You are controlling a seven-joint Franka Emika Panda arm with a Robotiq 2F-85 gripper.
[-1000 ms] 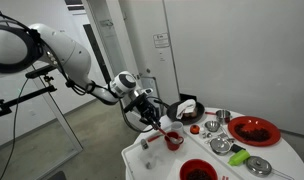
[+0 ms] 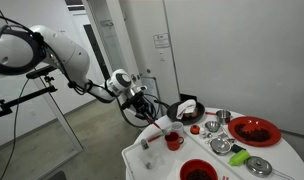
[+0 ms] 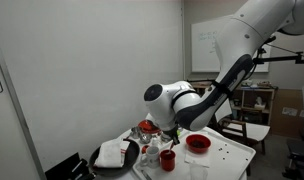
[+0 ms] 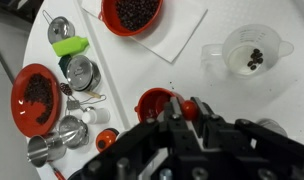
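My gripper is shut on a red object [image 4: 190, 107], seen nearly end-on in the wrist view. In exterior view 1 it looks like a slim red utensil, though its far end is hard to make out. Right beside it in the wrist view is a red mug [image 4: 149, 101], which also shows on the table in exterior view 1 [image 2: 174, 142]. A clear measuring cup [image 4: 250, 50] holds a few dark beans at its bottom. One red bowl [image 4: 110, 18] contains many dark beans.
A red plate of beans [image 4: 21, 104], metal pots [image 4: 70, 131], a strainer [image 4: 60, 26] and a green-lidded item [image 4: 69, 46] crowd the far side. A black pan [image 3: 111, 155] carries a white cloth [image 3: 112, 150]. Bare white tabletop [image 4: 152, 68] lies between mug and bowl.
In exterior view 1 my gripper has shifted slightly left, away from the red mug. The mug and bowls appear to stay where they were.
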